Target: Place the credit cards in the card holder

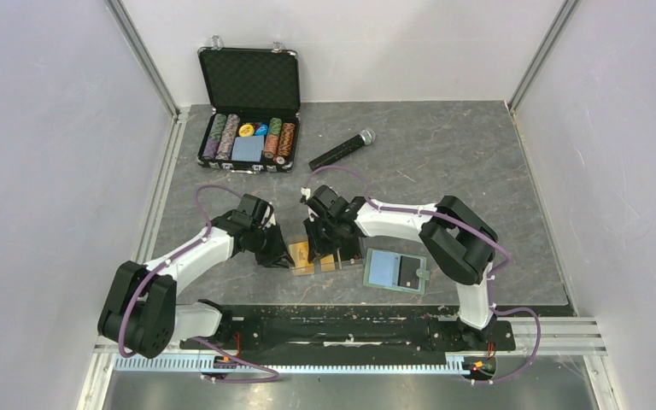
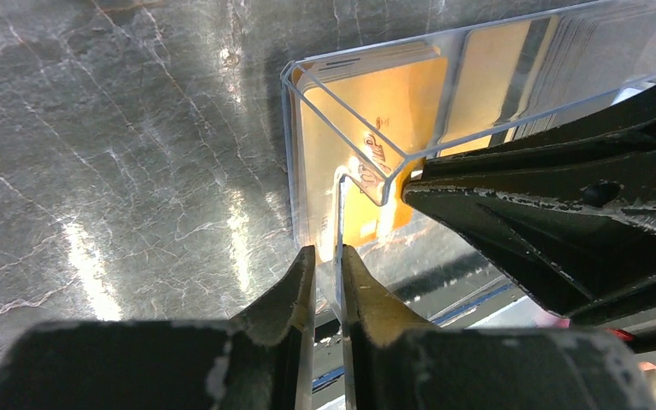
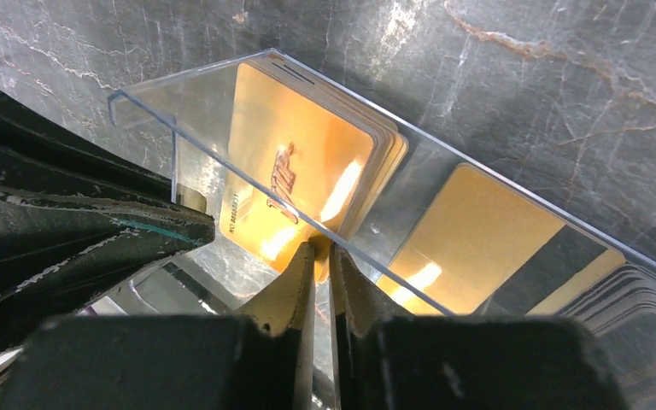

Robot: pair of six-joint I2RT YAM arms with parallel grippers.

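A clear card holder (image 1: pixel 348 260) lies near the front of the grey table, with stacks of gold and dark cards (image 3: pixel 295 162) in its compartments. My left gripper is at the holder's left end, its fingertips close together on the clear wall there. My right gripper is beside it, fingertips close together at the edge of the gold card stack and the clear wall. Whether either is fully shut on something is hard to tell.
An open chip case (image 1: pixel 248 149) stands at the back left, a microphone (image 1: pixel 337 152) right of it. A tray with blue and black items (image 1: pixel 383 269) lies right of the holder. The back right is clear.
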